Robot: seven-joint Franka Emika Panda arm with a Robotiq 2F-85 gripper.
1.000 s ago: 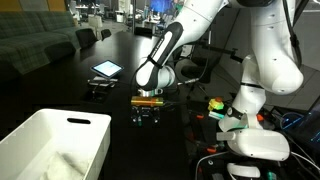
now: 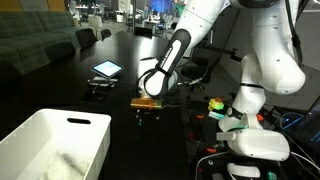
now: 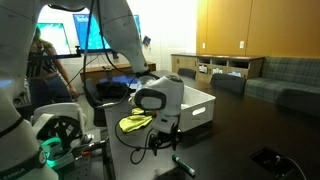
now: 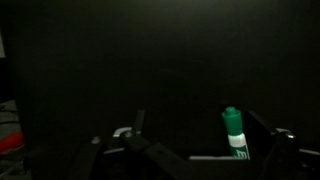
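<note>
A marker with a green cap and white body (image 4: 235,130) lies on the dark table. In the wrist view it is between the spread fingers, much closer to the right one, and its lower end is cut off by the gripper. Exterior view 2 shows the same marker (image 3: 183,165) on the tabletop, a little in front of the gripper (image 3: 164,143). Exterior view 1 has my gripper (image 2: 147,108) low over the table with its fingers open. Nothing is held. Whether the fingertips touch the table cannot be told.
A white open box (image 2: 103,128) stands at the near left in exterior view 1. Farther back lies a tablet-like panel (image 2: 107,69). Yellow cloth (image 3: 117,92) shows near the arm in exterior view 2. Bare dark table surrounds the marker.
In exterior view 1 the arm above the gripper has shifted slightly right over the past second. The white box has not moved.
</note>
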